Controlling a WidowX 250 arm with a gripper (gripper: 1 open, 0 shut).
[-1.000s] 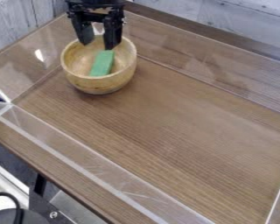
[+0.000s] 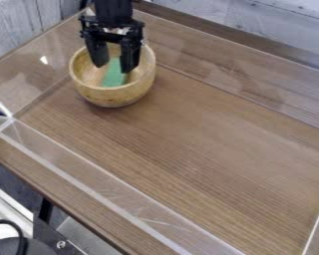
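Note:
A tan bowl [image 2: 113,96] sits on the wooden table at the upper left of the view, with a green object [image 2: 116,73] inside it. My black gripper [image 2: 112,62] reaches down into the bowl from above, its fingers on either side near the green object. Whether it grips the object cannot be told.
The wooden table [image 2: 202,159] is clear to the right and in front of the bowl. Dark items and a pale strip lie along the left edge and lower left corner.
The gripper has moved lower into the bowl, over the green object. The bowl looks nearly unmoved.

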